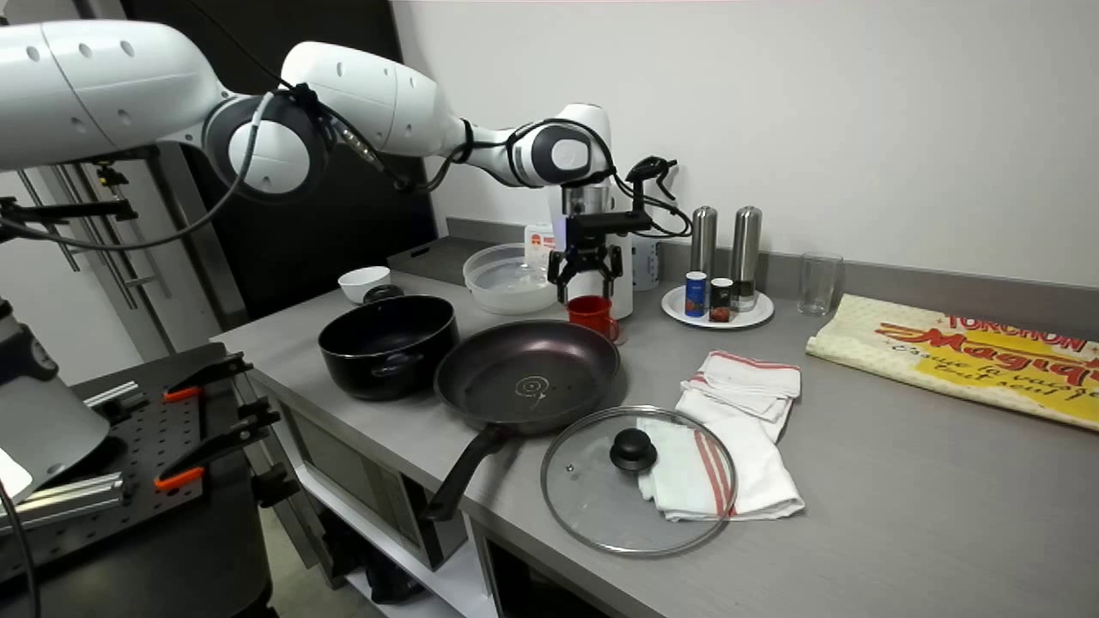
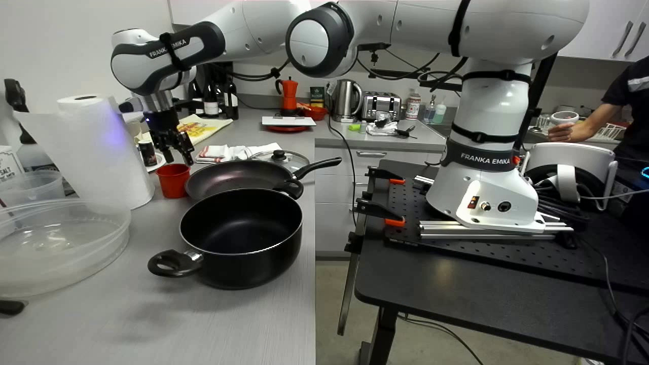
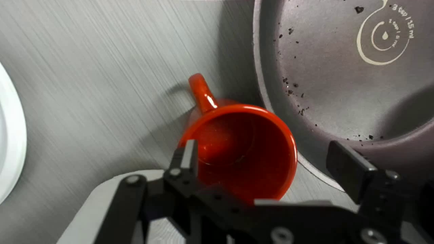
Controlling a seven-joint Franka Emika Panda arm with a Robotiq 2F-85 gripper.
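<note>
A red mug (image 3: 260,138) stands upright and empty on the counter, its handle (image 3: 202,93) at the upper left in the wrist view. Directly over it hangs my gripper, open and pointing down. One finger (image 3: 189,156) overlaps the mug's left side in the wrist view, while the other finger (image 3: 348,168) is off to the right, over the frying pan's edge. From outside, the gripper (image 1: 587,293) appears just above the red mug (image 1: 592,313), holding nothing.
Close beside the mug lies a frying pan (image 1: 528,376), with a black pot (image 1: 389,348) next to it. A paper towel roll (image 2: 109,152) rises behind the mug. A white plate (image 1: 739,318) bears shakers and grinders. Free counter lies right of the glass lid (image 1: 592,505).
</note>
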